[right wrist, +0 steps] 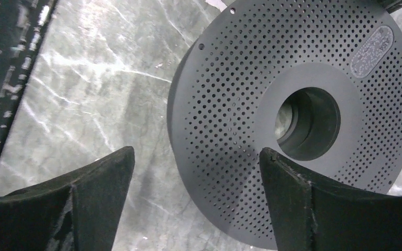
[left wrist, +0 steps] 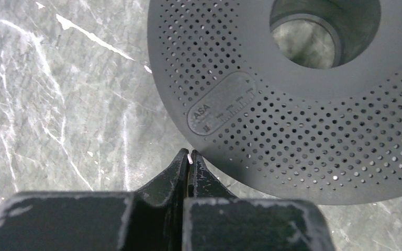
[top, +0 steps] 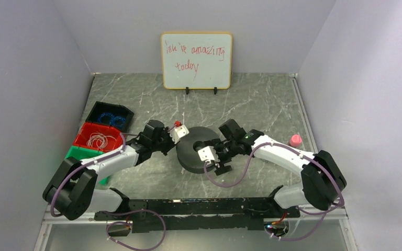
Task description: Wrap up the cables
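Note:
A dark grey spool with a perforated face and a central hole lies at the middle of the table. At its left edge my left gripper is shut, a tiny pale piece showing at its tips; what it belongs to is hidden. My right gripper stands open at the spool's front right, nothing between its fingers; in the right wrist view one finger overlaps the spool's face. A white cable is coiled in the red bin, and blue cable lies in the black bin.
A green bin is partly behind the left arm. At the right stands a pink object. A whiteboard stands at the back. Free table lies behind the spool and in front of it.

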